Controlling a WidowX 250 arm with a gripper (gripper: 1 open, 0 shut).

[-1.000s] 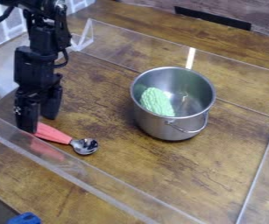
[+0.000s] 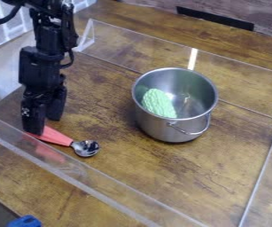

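Note:
My black gripper is low at the left, its tip down at the pink handle of a spoon with a steel bowl, lying on the wooden surface inside a clear-walled enclosure. I cannot tell whether the fingers are open or closed on the handle. A steel pot stands upright at the centre right, with a pale green object inside it.
Clear low walls border the wooden floor on the left, front, back and right. Free wood lies between the gripper and the pot and in front of the pot. A blue object is at the front left, outside.
My gripper has shifted very slightly to the right over the spoon handle. The spoon and pot look unmoved.

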